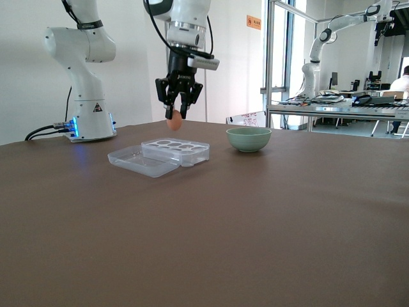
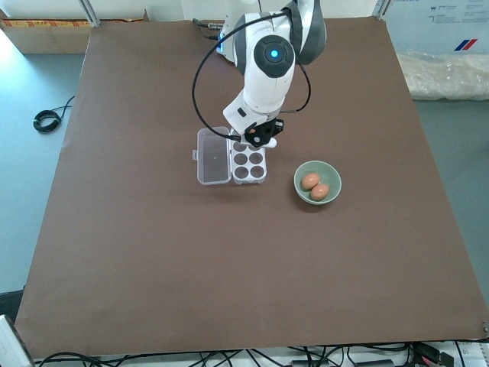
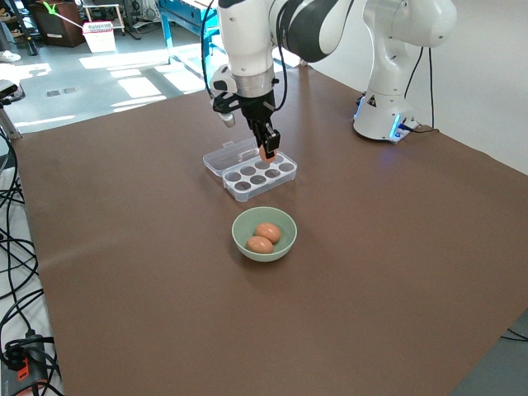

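My black gripper (image 1: 176, 110) is shut on a brown egg (image 1: 174, 121), held above the clear egg box in the top view; in the right view it hangs over the box's tray, the egg partly hidden by the fingers. The open box has its lid (image 2: 213, 157) beside a tray of round holes (image 2: 248, 167); the holes I can see look empty, some hidden under the arm. A green bowl (image 3: 264, 217) stands apart from the box, holding two brown eggs (image 2: 311, 181).
The brown tabletop (image 2: 244, 267) is clear around the box and bowl. My white arm's base (image 1: 92, 125) stands at the table's back in the top view, with cables beside it. Loose cables run outside the table's edge.
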